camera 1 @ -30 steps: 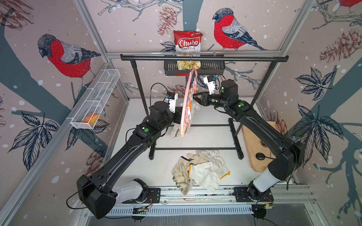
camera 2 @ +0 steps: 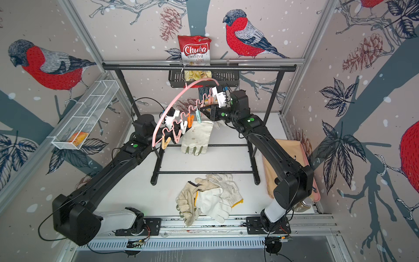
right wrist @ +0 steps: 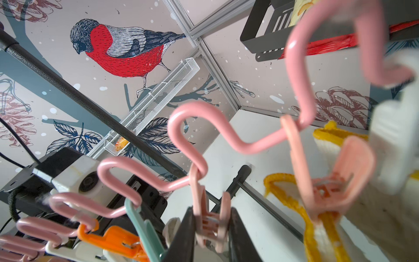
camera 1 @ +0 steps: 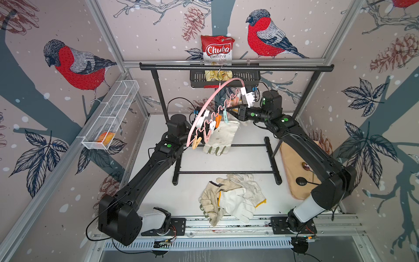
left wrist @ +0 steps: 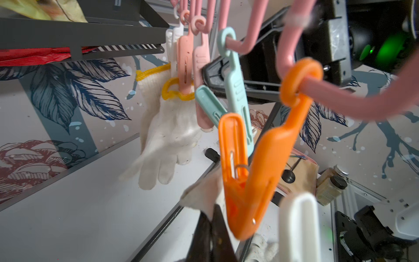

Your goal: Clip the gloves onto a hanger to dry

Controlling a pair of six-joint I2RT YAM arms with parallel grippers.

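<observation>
The pink hanger point(camera 1: 214, 97) hangs from the rack bar, with clips in several colours along its wavy lower rail. My right gripper is shut on a pink clip point(right wrist: 200, 205) near the far end. In the left wrist view, my left gripper is shut, with a pale cloth corner of a glove point(left wrist: 201, 194) at its fingertips. That light glove point(camera 1: 221, 137) hangs below the rail, finger ends down. The orange clip point(left wrist: 257, 166) is close in front of the left fingers. White yellow-cuffed gloves point(left wrist: 168, 126) hang from clips farther along.
Several loose gloves point(camera 1: 237, 196) lie piled at the table's front. A dark shelf point(camera 1: 248, 78) with a chip bag point(camera 1: 217, 50) is behind the rack bar point(camera 1: 279, 68). A wooden board point(camera 1: 293, 174) lies at right. Much of the table's left side is clear.
The hanger has swung from nearly edge-on to slanted, its near end moving left. My left arm has drawn back left, and more of the light glove shows. The right gripper has shifted slightly right.
</observation>
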